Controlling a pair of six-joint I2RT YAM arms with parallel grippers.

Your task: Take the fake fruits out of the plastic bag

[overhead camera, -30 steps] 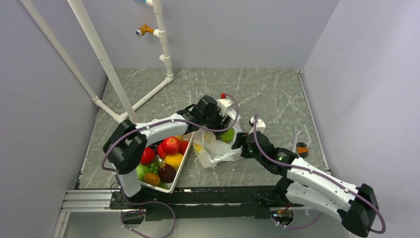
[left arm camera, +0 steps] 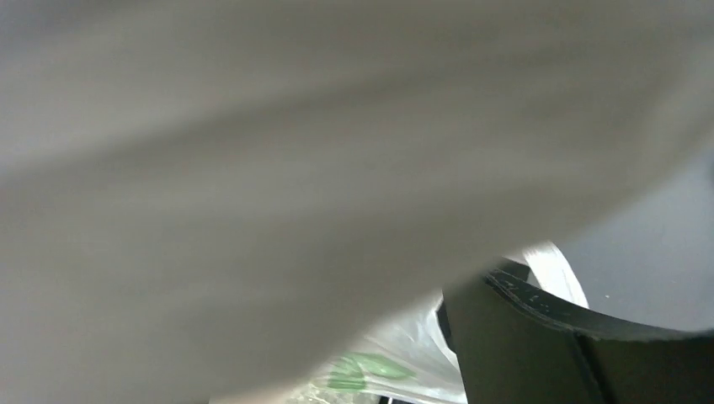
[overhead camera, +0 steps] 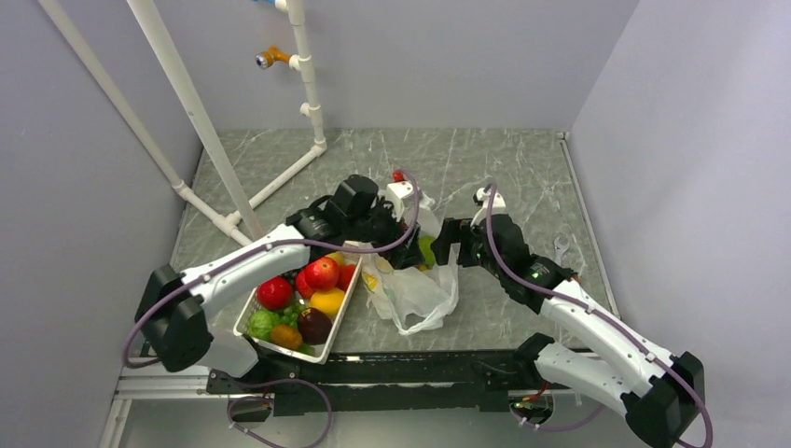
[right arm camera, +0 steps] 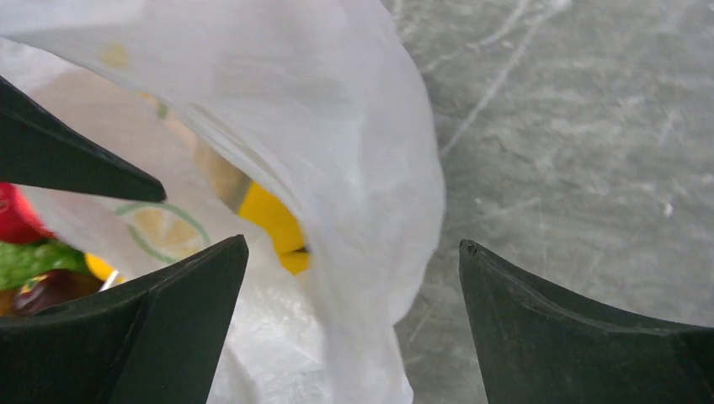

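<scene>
The white plastic bag lies on the marbled table, its mouth spread, with a green fruit showing inside. My left gripper is at the bag's opening, open. In the left wrist view, a blurred pale surface hides nearly everything; one black finger shows at lower right. Close by on the right, my right gripper is open, its fingers on either side of a bag fold. Beyond that fold, a yellow fruit is partly visible in the right wrist view.
A white tray full of fruits and vegetables stands left of the bag. Behind the bag lies a small red object. A wrench is at the right, and white pipes rise at back left. The back right table is clear.
My left gripper has shifted left and toward the front. The right gripper has moved away from the front edge, from the bag's lower right side to beside the green fruit; the bag's edge has changed shape.
</scene>
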